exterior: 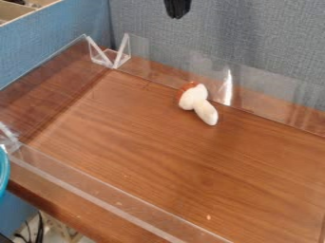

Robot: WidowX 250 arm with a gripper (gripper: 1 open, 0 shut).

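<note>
A small mushroom [200, 107] with a white stem and a reddish-orange patch on its cap lies on the wooden table [165, 171], right of centre toward the back. The black tip of my gripper [177, 8] hangs at the top edge of the camera view, high above and a little left of the mushroom. Only that tip shows, so whether it is open or shut cannot be told.
Clear plastic walls edge the table, with a clear bracket [109, 57] at the back left corner. A turquoise round rim [4, 171] shows at the left edge. The middle and right of the table are clear except for the mushroom.
</note>
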